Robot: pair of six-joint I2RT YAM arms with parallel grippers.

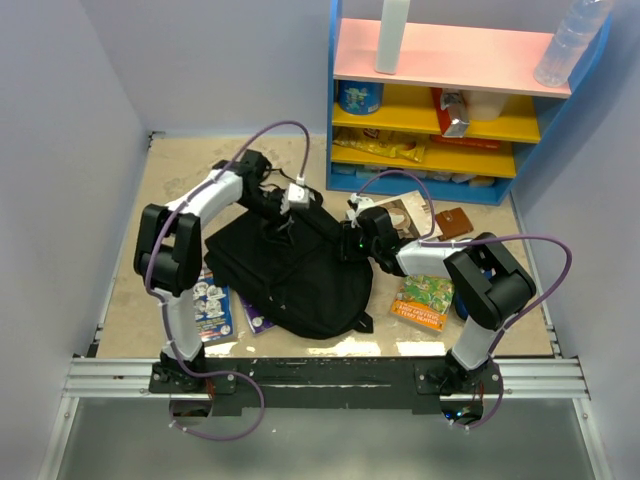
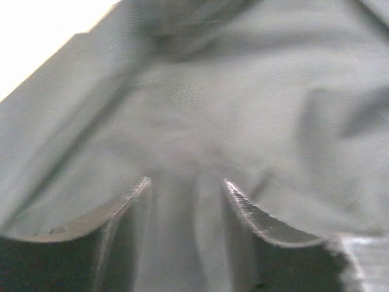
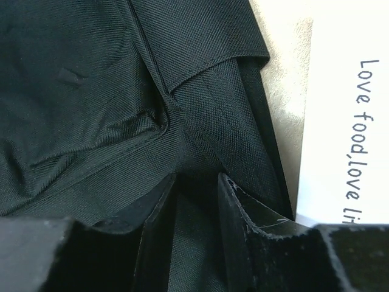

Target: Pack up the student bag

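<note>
A black fabric bag point(image 1: 310, 290) lies spread over the middle of the floor. My left gripper point(image 1: 280, 222) is above the upper left part of the bag; in the left wrist view its fingers point(image 2: 273, 237) stand apart over blurred fabric, with nothing clearly between them. My right gripper point(image 1: 352, 238) is at the bag's right side; in the right wrist view its fingers point(image 3: 255, 249) are open against the folded fabric point(image 3: 219, 115), beside a white printed sheet point(image 3: 346, 73).
A blue shelf unit point(image 1: 450, 50) with bottles and packets stands at the back right. Books point(image 1: 422, 300) point(image 1: 212, 310) lie either side of the bag, and a brown wallet point(image 1: 453, 222) lies by the shelf. The back-left floor is clear.
</note>
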